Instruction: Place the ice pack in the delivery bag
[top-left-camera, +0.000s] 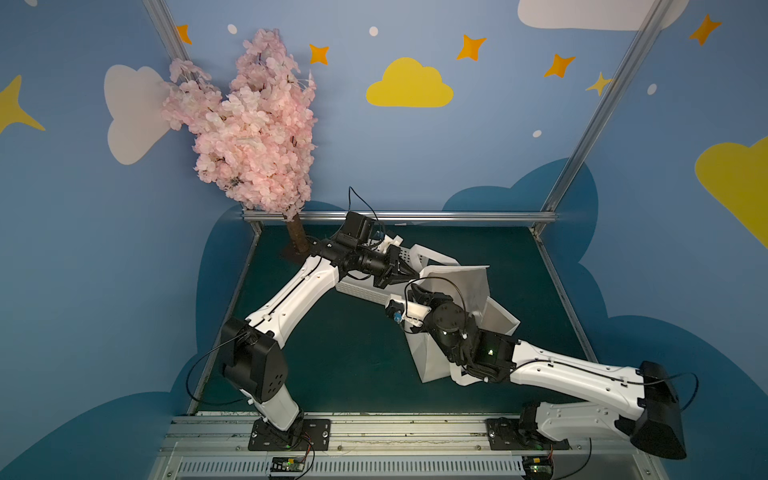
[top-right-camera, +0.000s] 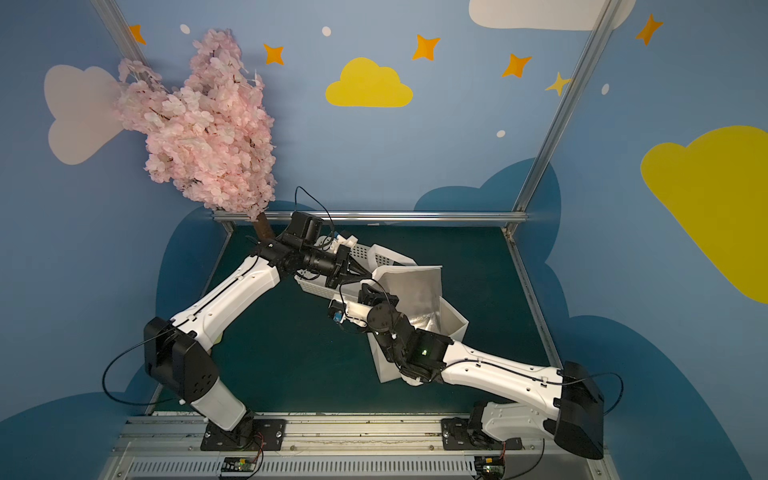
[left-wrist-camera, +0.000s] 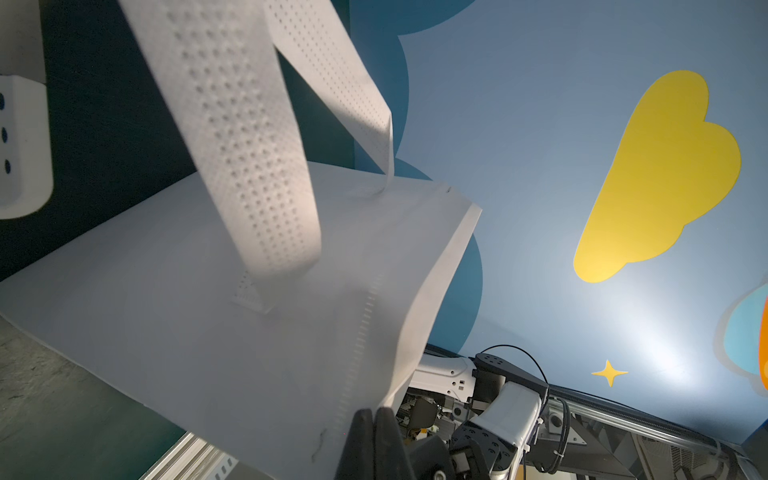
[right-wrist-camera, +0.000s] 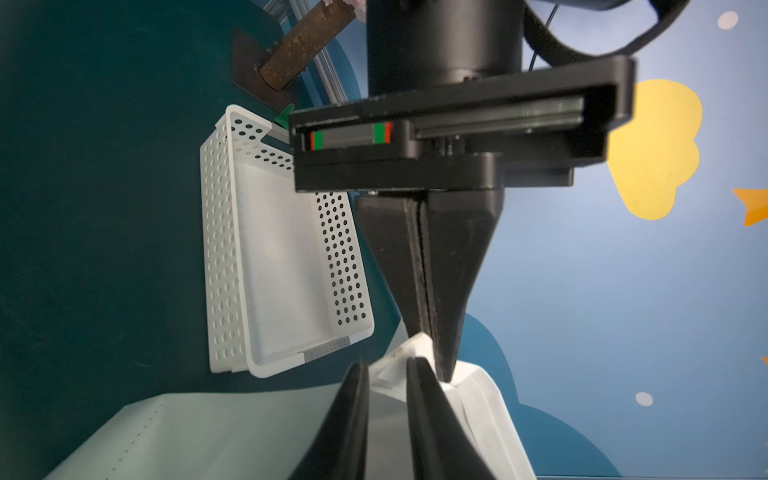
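Note:
The delivery bag (top-left-camera: 432, 360) stands right of centre with its silver-lined interior showing and its flap (top-right-camera: 412, 288) raised. My left gripper (top-left-camera: 408, 272) is at the top edge of that flap; in the right wrist view its fingers are together on the white edge. My right gripper is just beside it at the bag's rim, its blurred fingers part open in the right wrist view, with white bag material behind them. No ice pack can be made out.
A white perforated basket (right-wrist-camera: 280, 256) stands behind and left of the bag, empty where visible. An artificial blossom tree (top-left-camera: 248, 136) is at the back left. The green table is clear at the front left.

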